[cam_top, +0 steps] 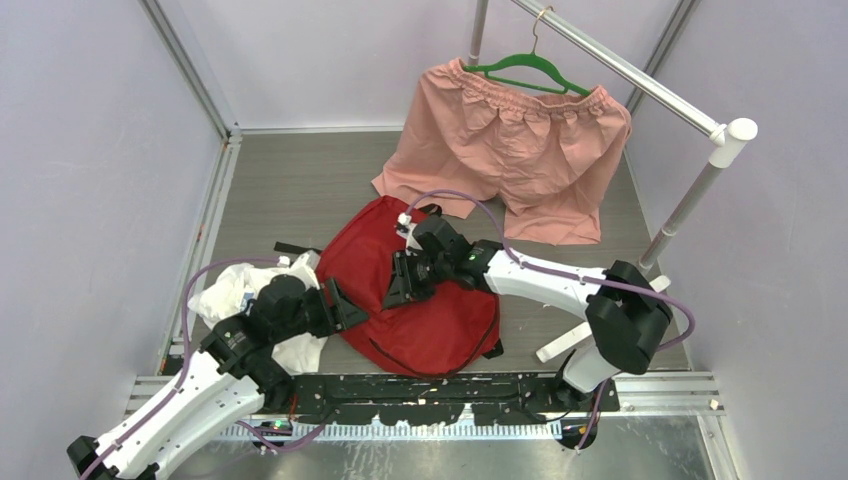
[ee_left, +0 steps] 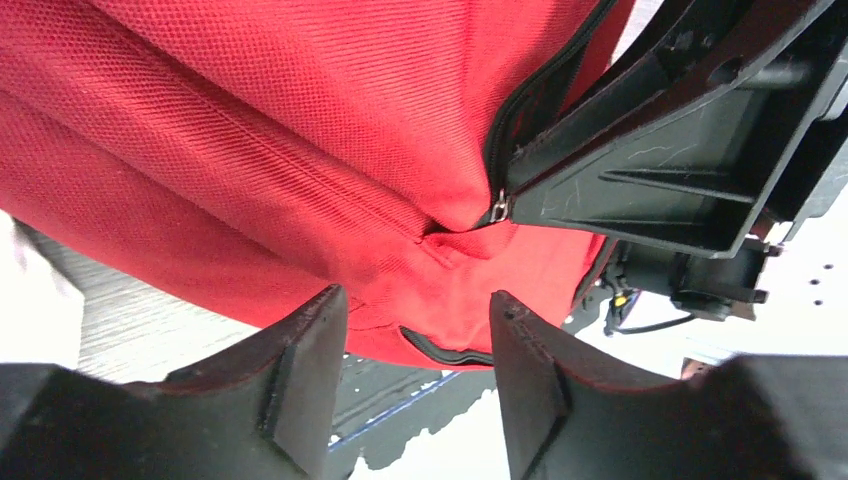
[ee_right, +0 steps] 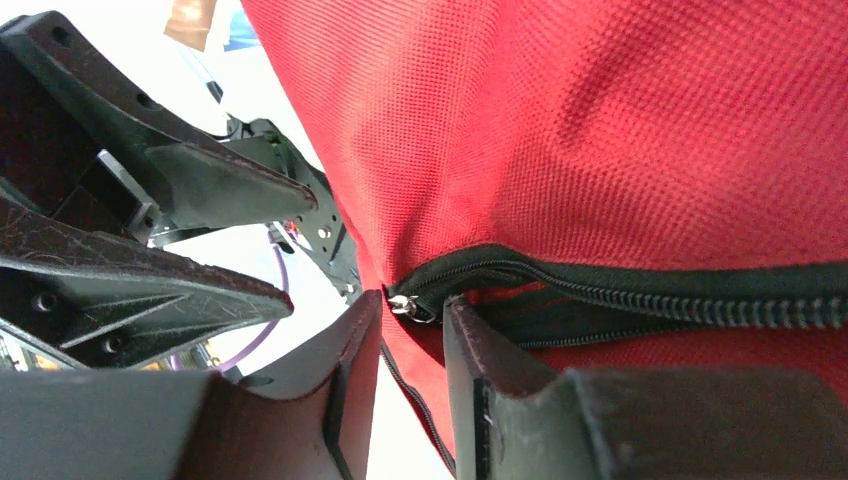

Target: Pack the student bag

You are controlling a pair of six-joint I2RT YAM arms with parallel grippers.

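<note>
The red bag lies flat in the middle of the floor, with a black zipper running across it. My left gripper is open over the bag's left side, nothing between its fingers. My right gripper is low at the zipper, its fingertips close on either side of the metal zipper pull; whether they grip it is unclear. In the left wrist view the right gripper partly hides the zipper.
A crumpled white cloth lies left of the bag under the left arm. Pink shorts hang on a green hanger from a rail behind. Bare floor lies at the back left.
</note>
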